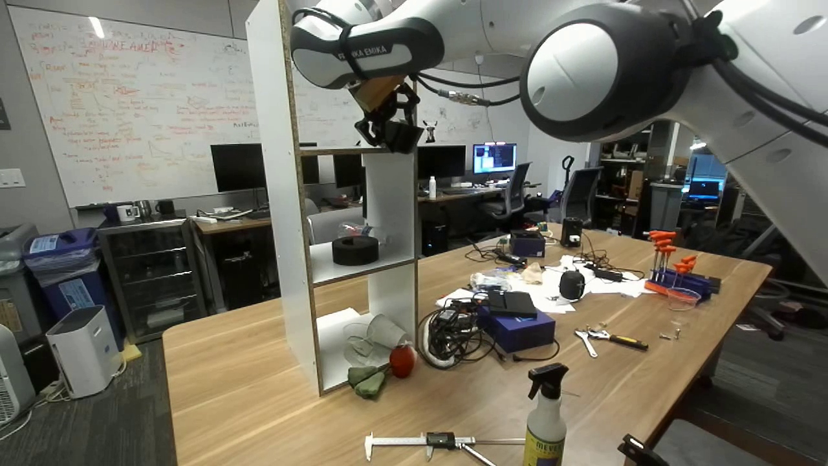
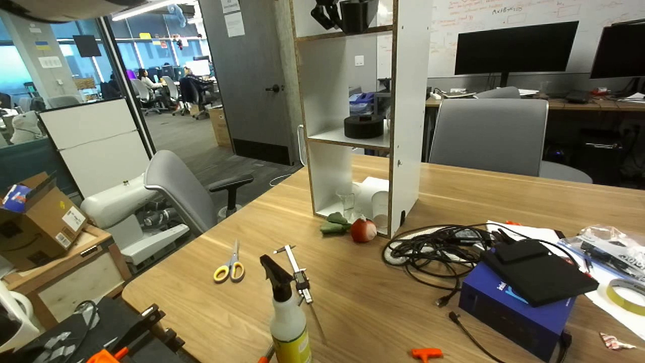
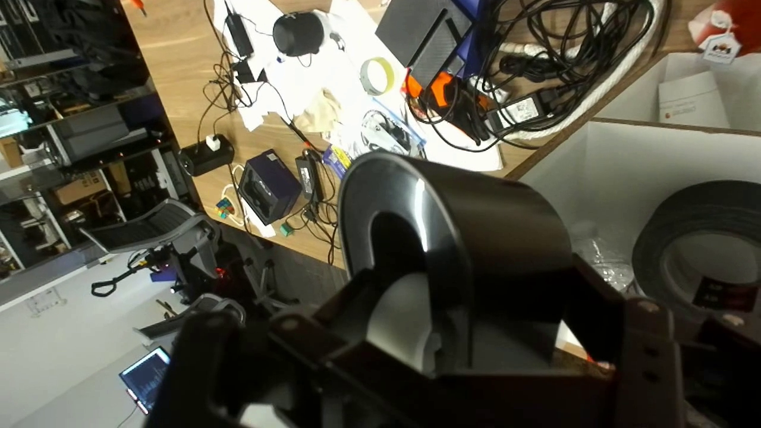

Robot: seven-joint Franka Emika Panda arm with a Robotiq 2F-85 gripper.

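A black cylindrical cup-like object (image 3: 499,228) with a glossy rim fills the middle of the wrist view, and my gripper is shut on it, a finger on either side. In exterior view 1 the gripper (image 1: 390,128) tilts down at the upper board of the white shelf unit (image 1: 304,225), the black object (image 1: 403,138) beside the board's right end. Exterior view 2 has the object (image 2: 358,15) just above the upper board (image 2: 344,33), in the top compartment; whether it touches the board I cannot tell.
A black tape roll (image 1: 355,250) and clear plastic occupy the middle compartment. Below are clear cups (image 1: 384,332), with a red round item (image 1: 402,361) and a green item (image 1: 366,381) at the front edge. Cables (image 1: 451,334) and a blue box (image 1: 512,326) crowd the right side.
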